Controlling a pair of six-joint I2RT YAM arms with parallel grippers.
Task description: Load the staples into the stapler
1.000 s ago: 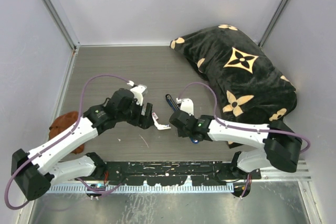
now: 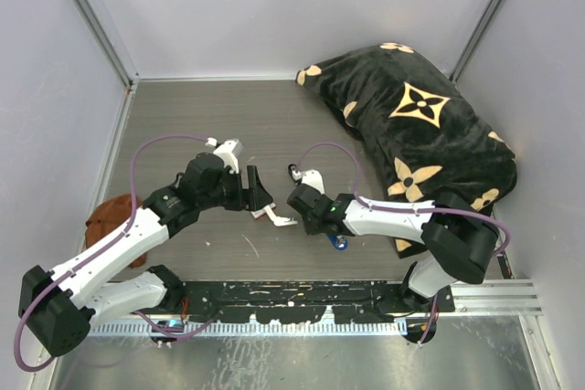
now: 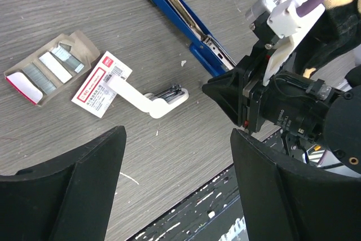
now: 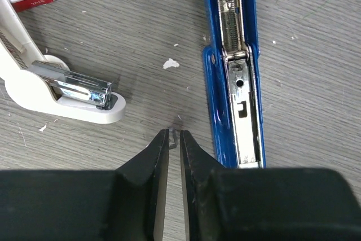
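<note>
A blue stapler (image 4: 214,100) lies opened out, its metal channel (image 4: 242,108) exposed. To its left, in the right wrist view, is a white stapler (image 4: 67,105) with its metal nose facing the blue one. The staple box (image 3: 53,66) lies open, showing grey staple strips (image 3: 67,57). My left gripper hangs open above the table with nothing between its fingers. My right gripper points down between the two staplers, its fingertips close together with a narrow gap. A tiny shiny piece (image 4: 174,139) shows at that gap; whether it is gripped is unclear.
A red and white box flap (image 3: 101,83) lies under one end of the white stapler. White scraps (image 4: 171,64) dot the table. A dark patterned cushion (image 2: 420,125) fills the right back, a brown pouch (image 2: 114,221) the left edge. The left back of the table is clear.
My right gripper has shifted a little left, beside the blue stapler. My left gripper has moved slightly back and to the right. Staplers and box stay put.
</note>
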